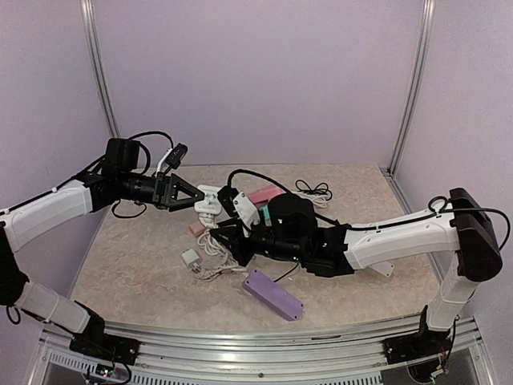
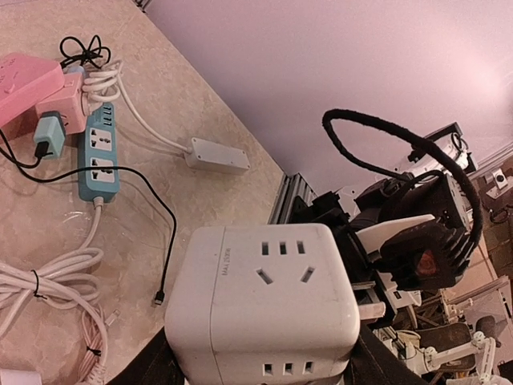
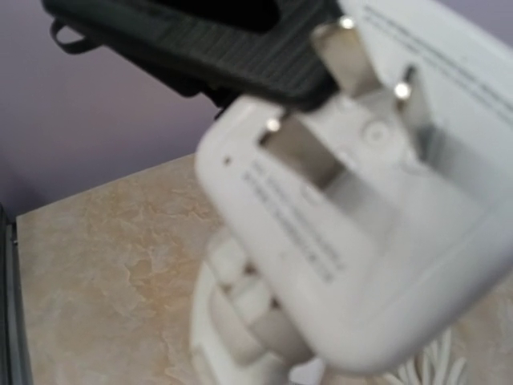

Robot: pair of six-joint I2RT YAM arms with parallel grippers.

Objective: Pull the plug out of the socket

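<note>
In the left wrist view, a white cube socket with empty slots on its near face is gripped by my left gripper, shut on it. The top view has this socket held above the table between the arms. Three metal prongs stick out of its back in the right wrist view, with a black finger along its edge. A ribbed white plug and cord show below that face. My right gripper is shut on the plug just under the socket. Its own fingertips are hidden in the wrist view.
On the table lie a purple strip, a white adapter, a pink strip, a teal strip and a white block. Coiled white cable spreads beneath the grippers. The table's left front is mostly bare.
</note>
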